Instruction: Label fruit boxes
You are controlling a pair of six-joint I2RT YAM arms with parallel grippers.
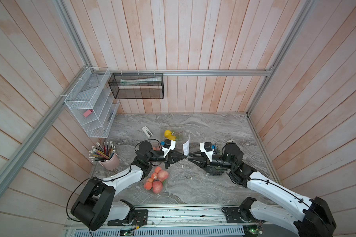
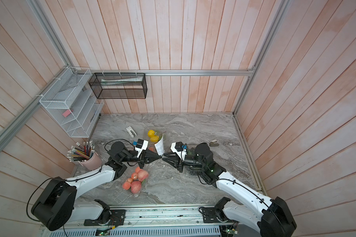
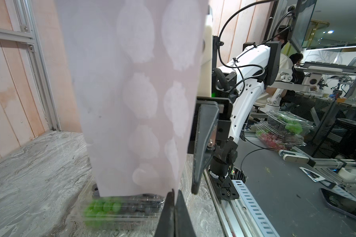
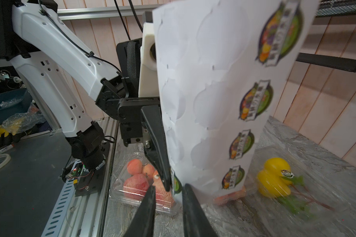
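A white sheet of round fruit labels [image 4: 215,102] stands upright between my two arms. One column of printed green labels is left along its far side, with bare ovals elsewhere. My left gripper is shut at the sheet's lower edge, pinching it. Facing it from the right, my right gripper has its fingers parted around the sheet's bottom near corner, where a single green label [image 4: 177,184] sticks out. Whether its pads touch that label cannot be told. Boxed fruit lies below: peaches [image 4: 136,185], yellow fruit [image 4: 274,177] and green grapes [image 3: 102,207].
A pink pot of pencils [image 1: 110,162] stands at the left. White wire shelves [image 1: 91,103] and a black mesh basket [image 1: 136,92] hang at the back. A small white device [image 1: 146,131] lies behind the left arm. The counter's back right is mostly clear.
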